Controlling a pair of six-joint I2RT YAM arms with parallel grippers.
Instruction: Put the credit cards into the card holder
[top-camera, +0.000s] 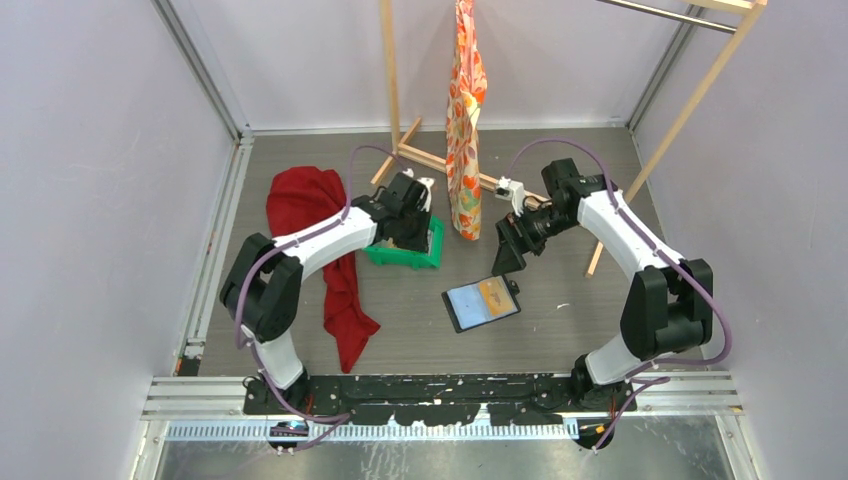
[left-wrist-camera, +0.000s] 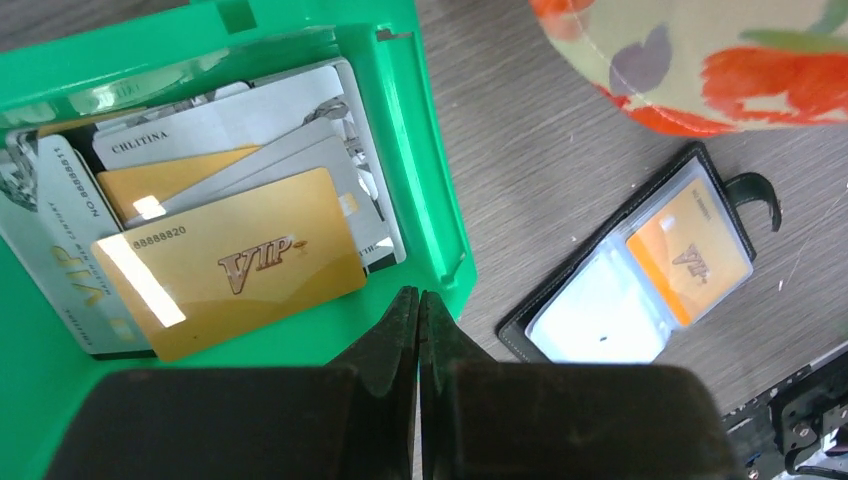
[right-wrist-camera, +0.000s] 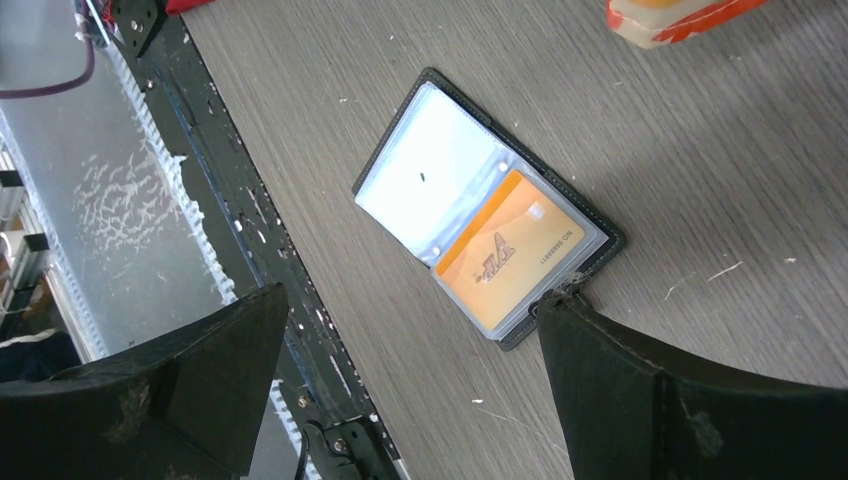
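Note:
Several credit cards lie loose in a green bin, a gold VIP card (left-wrist-camera: 235, 262) on top of white and grey ones. My left gripper is shut above the bin's right side, nothing showing between its fingers. The black card holder (top-camera: 482, 303) lies spread on the table to the right of the bin. One of its clear pockets holds an orange-gold card (right-wrist-camera: 512, 248); the other sleeve (right-wrist-camera: 432, 168) looks pale, with no card seen in it. Above the holder, my right gripper stands open and empty, fingers wide apart.
The green bin (top-camera: 402, 258) stands beside a red cloth (top-camera: 340, 290) on its left. A flowered cloth (top-camera: 465, 130) hangs from a wooden rack (top-camera: 690, 100) behind. Bare table (top-camera: 580, 320) surrounds the holder.

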